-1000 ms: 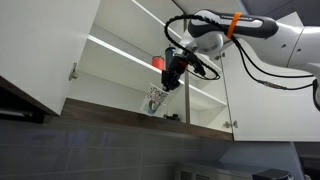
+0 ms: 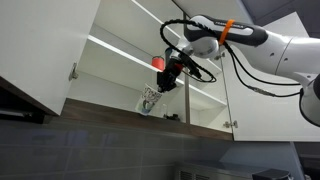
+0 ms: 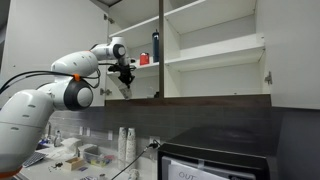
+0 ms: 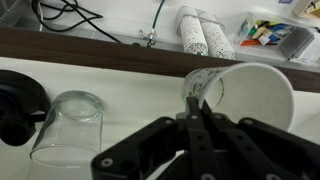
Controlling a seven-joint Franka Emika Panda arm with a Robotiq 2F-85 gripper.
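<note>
A white patterned paper cup (image 4: 250,92) fills the right middle of the wrist view, its open mouth toward the camera. My gripper is shut at the near-left side of its rim, apparently with the thin wall pinched between the fingertips. In exterior view 1 the cup (image 2: 149,101) hangs tilted below my gripper (image 2: 165,82), close over the cabinet's lower shelf; whether it touches the shelf I cannot tell. Exterior view 2 shows my gripper (image 3: 126,75) at the open cabinet, with the cup (image 3: 124,90) partly hidden beneath it.
An upturned clear glass (image 4: 70,128) and a dark round object (image 4: 14,110) stand left on the shelf. A red container (image 3: 144,58) and a dark bottle (image 3: 155,46) stand inside the cabinet. Stacked cups (image 3: 131,145) are on the counter below. The right-hand shelves (image 3: 215,50) are empty.
In exterior view 1 my gripper and the tilted cup have shifted a little to the left together. The red container has not moved.
</note>
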